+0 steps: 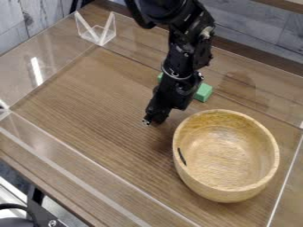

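Note:
The black robot arm reaches down from the top of the view to its gripper (157, 115), whose tips are low over the wooden table (83, 133), just left of a large round wooden bowl (225, 184). The gripper looks shut, and nothing shows between its fingers. Behind the lower arm, a green block (203, 91) lies on the table, partly hidden by the arm.
The left and middle of the table are clear. A clear plastic piece (97, 28) stands at the back left. The wall (254, 13) runs along the back right, and the bowl fills much of the front right.

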